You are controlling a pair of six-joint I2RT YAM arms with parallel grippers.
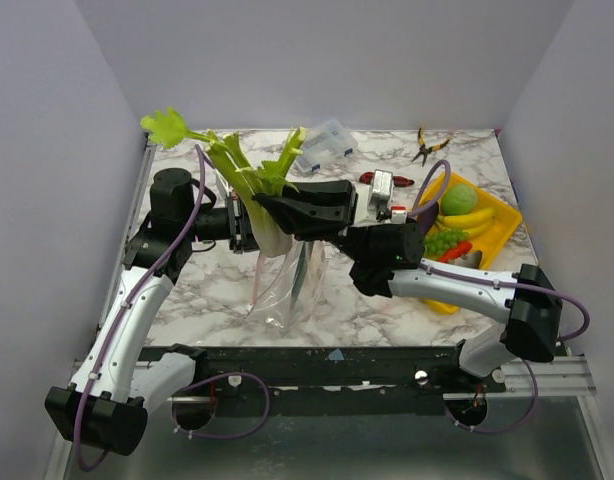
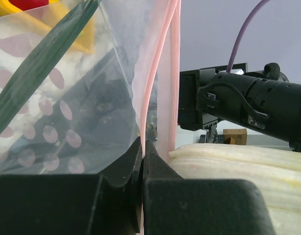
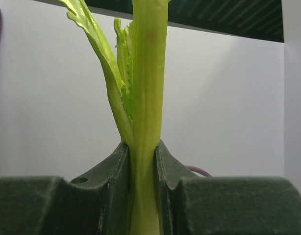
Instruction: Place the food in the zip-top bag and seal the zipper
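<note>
A leafy green celery (image 1: 257, 185) is tilted above the table, its pale base toward the bag and its leaves up and left. My right gripper is shut around the celery's stalks (image 3: 149, 73). The clear zip top bag (image 1: 287, 290) hangs below and beside the celery base. In the left wrist view my left gripper is shut on the bag's pink zipper edge (image 2: 154, 83). Beside that edge, outside or at the mouth, lies the pale celery base (image 2: 238, 171); which one I cannot tell. A dark green strip (image 2: 37, 68) shows through the film.
A yellow tray (image 1: 502, 225) at the right holds a cabbage (image 1: 459, 200), bananas, grapes and other food. Behind stand a clear plastic box (image 1: 327, 145), a red tool (image 1: 387, 179) and pliers (image 1: 427, 147). The table's front is mostly clear.
</note>
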